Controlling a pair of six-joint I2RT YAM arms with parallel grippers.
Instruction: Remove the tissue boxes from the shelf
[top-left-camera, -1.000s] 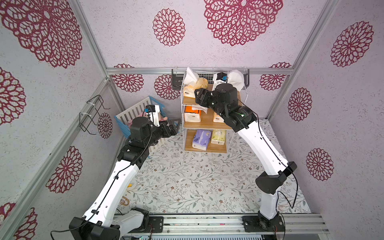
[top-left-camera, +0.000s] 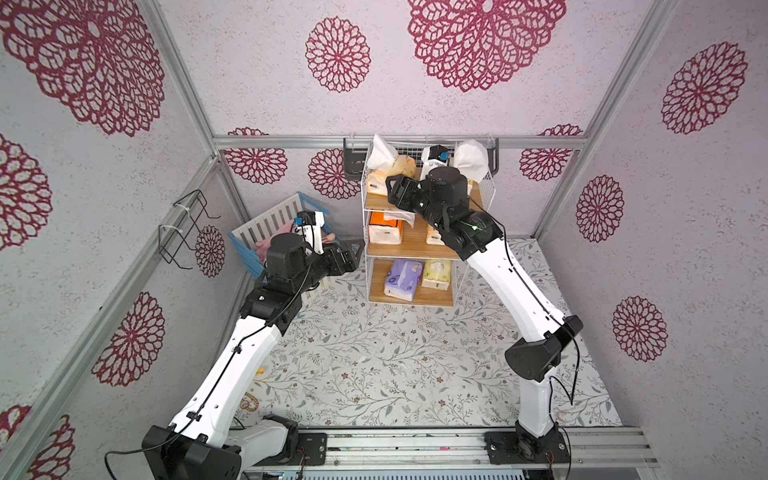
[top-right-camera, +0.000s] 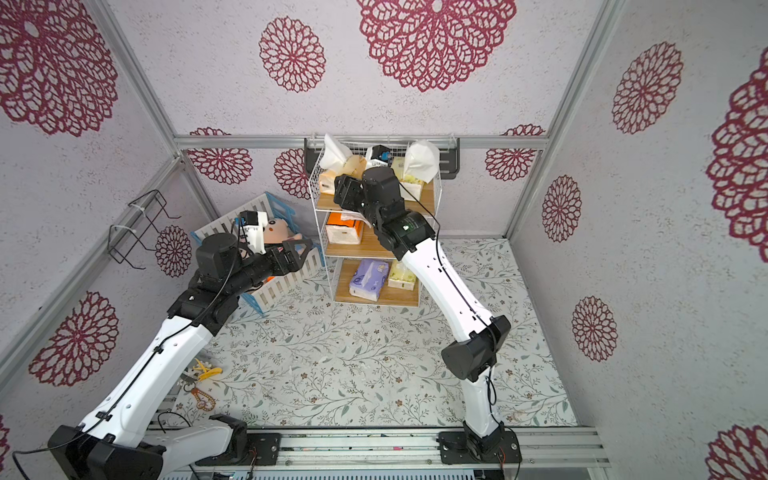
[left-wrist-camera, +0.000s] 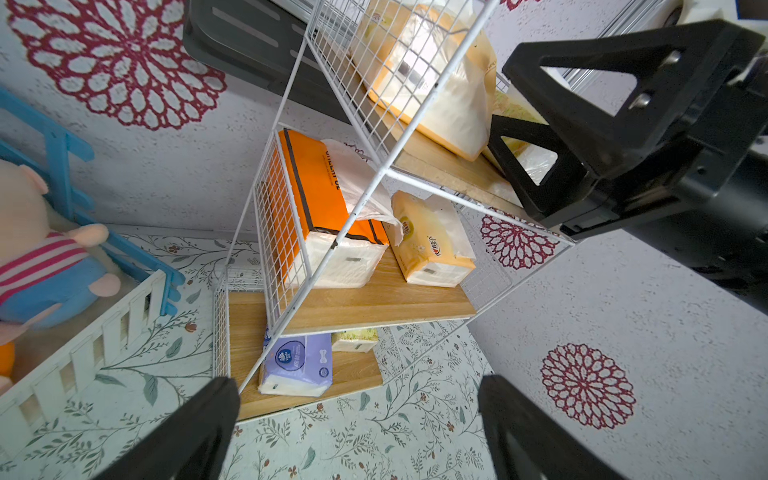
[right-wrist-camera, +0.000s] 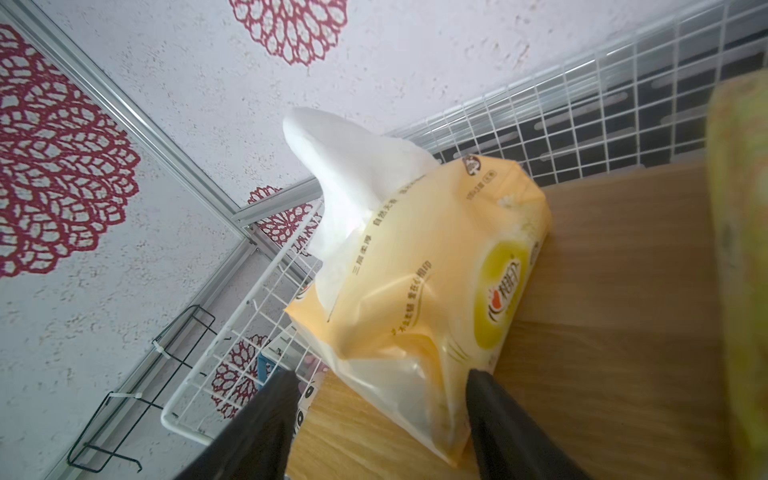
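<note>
On the top shelf's left end sits an orange-yellow tissue pack with a white tissue sticking up. My right gripper is at its near side, part open, fingers apart and the pack's front corner near the right finger. Another yellow pack stands at the right on that shelf. The middle shelf holds an orange pack and a yellow one; on the bottom shelf are a purple pack and a small yellow pack. My left gripper hangs open and empty left of the rack.
White wire sides and posts bound the shelf unit. A blue and white crate with a plush toy stands left of it. A black wire rack hangs on the left wall. The floor in front is mostly clear.
My right gripper has shifted slightly left and its arm has swung a little left. The left gripper has moved slightly right. The packs look unmoved.
</note>
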